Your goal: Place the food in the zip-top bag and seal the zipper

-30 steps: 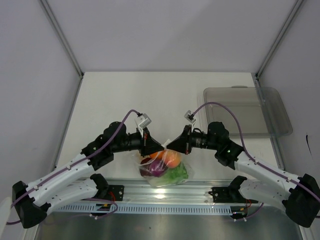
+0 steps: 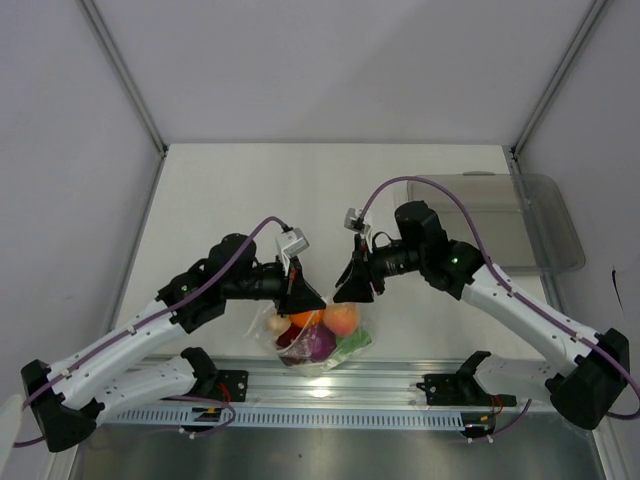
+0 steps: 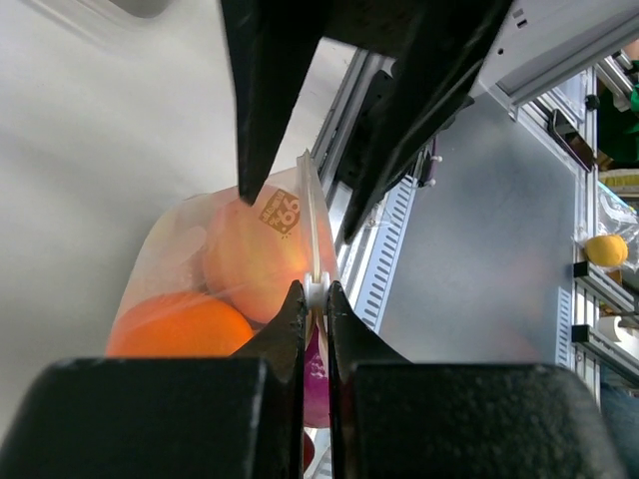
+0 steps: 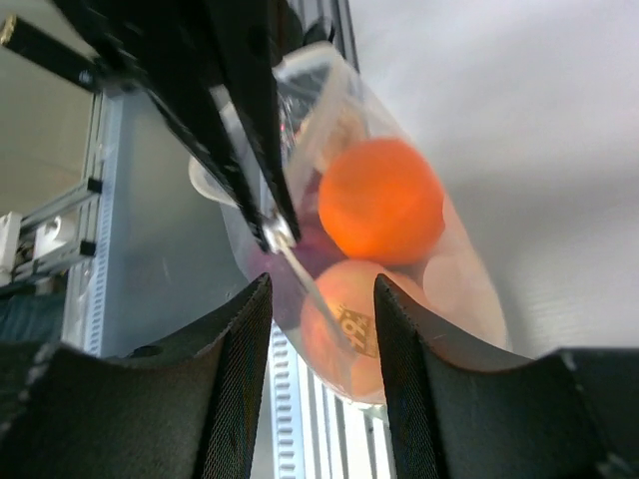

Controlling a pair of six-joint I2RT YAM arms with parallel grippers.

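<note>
The clear zip top bag (image 2: 292, 350) lies near the table's front edge with food inside: an orange fruit (image 3: 180, 327), a peach-coloured fruit with a sticker (image 3: 258, 257), a purple item (image 2: 318, 343) and a green one (image 2: 351, 344). My left gripper is shut on a small white piece of the bag's top edge. Spread open, the fingers of my right gripper stand on either side of the free stretch of that edge (image 4: 312, 289), with a gap on both sides. Whether the zipper is sealed cannot be told.
An empty grey translucent bin (image 2: 470, 230) stands at the back right. Behind the arms the white table (image 2: 270, 190) is clear. A metal rail (image 2: 320, 378) runs along the front edge, close to the bag.
My right gripper's fingers have gone from together to spread, and it has shifted slightly left, over the bag. My left gripper has moved slightly toward the front and up, still holding the bag's edge.
</note>
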